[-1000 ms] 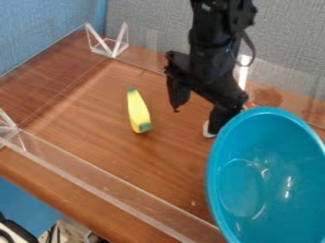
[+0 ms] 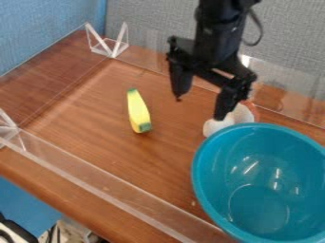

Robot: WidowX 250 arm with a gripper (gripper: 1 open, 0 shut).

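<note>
My black gripper [image 2: 203, 84] hangs over the back middle of the wooden table, open, its two fingers apart with nothing seen held. Just below its right finger lies a white object [image 2: 222, 123] with some red, partly hidden behind the rim of a large blue bowl [image 2: 260, 190] at the lower right. A yellow toy [image 2: 139, 111] with a green end lies on the table left of the gripper.
The wooden table [image 2: 89, 123] has clear room around the yellow toy. Clear strips run along its front and back edges, and white wire stands [image 2: 106, 46] are at the left side. A grey wall is behind.
The blue bowl, earlier tilted up and large in view, now sits lower and flatter, showing more of the white object. My gripper has risen slightly from where it was a second ago.
</note>
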